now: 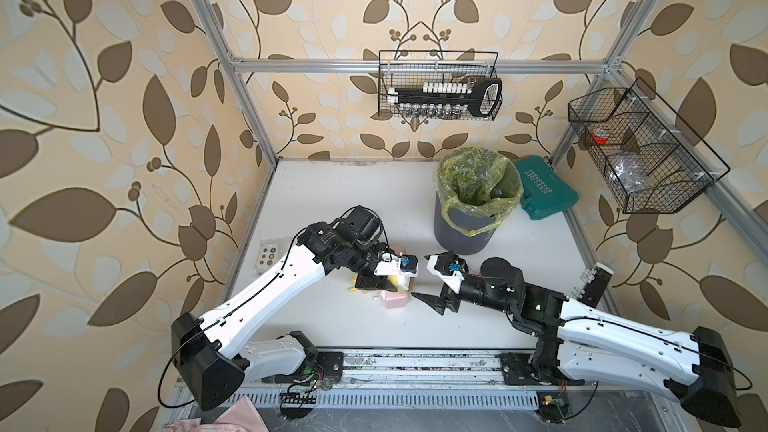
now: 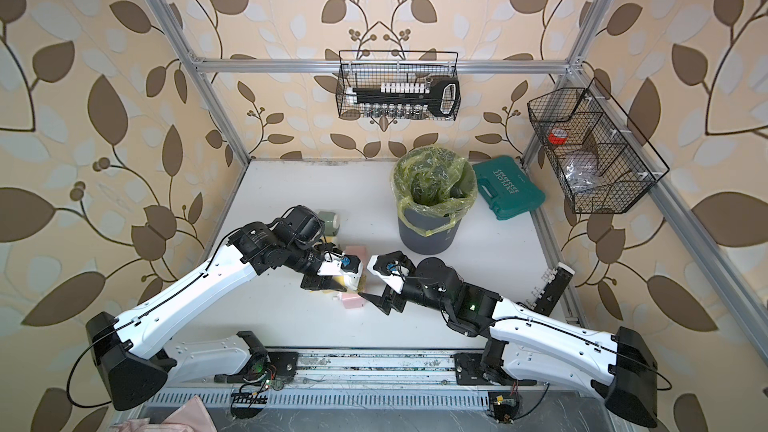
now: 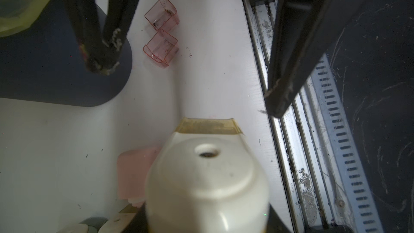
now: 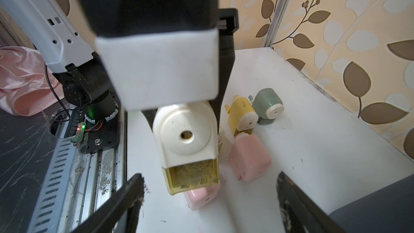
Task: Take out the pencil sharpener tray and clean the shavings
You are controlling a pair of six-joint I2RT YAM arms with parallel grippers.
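Note:
My left gripper (image 1: 385, 276) is shut on a white pencil sharpener (image 4: 185, 131) with an amber tray (image 4: 190, 176) at its bottom, held above the table front-centre. My right gripper (image 1: 428, 281) faces it from the right, open, its fingers either side of the tray with space around it in the right wrist view. Pink sharpeners (image 4: 249, 157), a yellow one (image 4: 242, 114) and a green one (image 4: 267, 103) rest on the table behind. Two clear pink trays (image 3: 160, 47) lie near the bin, seen in the left wrist view.
A dark bin (image 1: 460, 232) with a yellow-green liner stands right of centre, beside a green case (image 1: 548, 192). Wire baskets (image 1: 440, 108) hang on the back and right walls. The table's back left (image 1: 312, 184) is clear; its front edge has metal rails.

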